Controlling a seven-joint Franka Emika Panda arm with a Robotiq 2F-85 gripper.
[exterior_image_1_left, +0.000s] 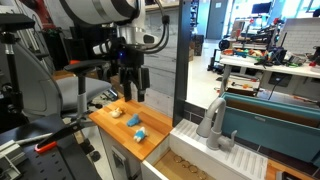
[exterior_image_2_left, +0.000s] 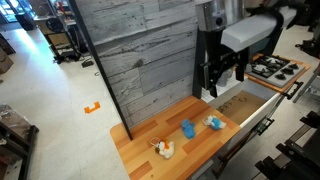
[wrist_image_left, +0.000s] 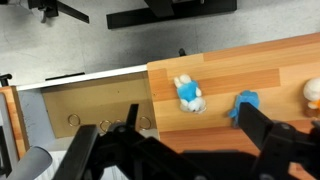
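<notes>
My gripper (exterior_image_1_left: 125, 87) hangs well above the wooden counter (exterior_image_1_left: 153, 143), its fingers wide apart with nothing between them. A small blue-and-white toy (wrist_image_left: 187, 92) lies on the wood, just ahead of the gap between the fingers in the wrist view. Beside it is a blue toy (wrist_image_left: 244, 103), and a white-and-orange toy (wrist_image_left: 312, 92) sits at the right edge of that view. Exterior view 2 shows the blue-and-white toy (exterior_image_2_left: 215, 122) nearest the drawer, then the blue toy (exterior_image_2_left: 188, 128), then the white-and-orange toy (exterior_image_2_left: 166, 149). None of them touches the gripper.
An open drawer (wrist_image_left: 97, 84) with several small rings adjoins the wood. Grey-white faucet-like fittings (exterior_image_1_left: 212, 120) stand beyond it in exterior view 1. A grey plank panel (exterior_image_2_left: 150, 65) rises behind the counter. Bare wood surrounds the toys.
</notes>
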